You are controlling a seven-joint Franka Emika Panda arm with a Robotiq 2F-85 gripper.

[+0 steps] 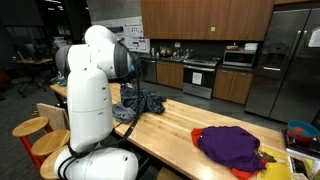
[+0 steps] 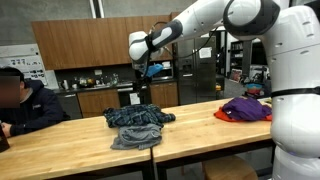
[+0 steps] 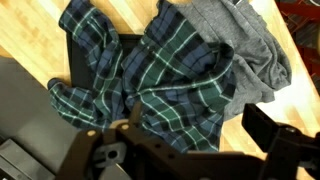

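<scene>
A dark green and blue plaid cloth (image 3: 170, 75) lies crumpled on the wooden table, spread beneath my gripper. The gripper is open, its two black fingers wide apart, and nothing is held between them. Against the plaid cloth lies a crumpled grey cloth (image 3: 250, 55), at the upper right of the wrist view. Exterior view 2 has the gripper (image 2: 142, 92) hanging above the plaid cloth (image 2: 138, 116), with the grey cloth (image 2: 138, 137) nearer that camera. In exterior view 1 the plaid cloth (image 1: 148, 102) is at the table's far left part.
At the table's other end lie a purple cloth (image 1: 230, 146), with red fabric (image 1: 196, 136) under it, and a yellow item (image 1: 275, 170). Between the two piles the tabletop (image 1: 185, 122) is bare. A person (image 2: 30, 105) sits beside the table near the plaid cloth.
</scene>
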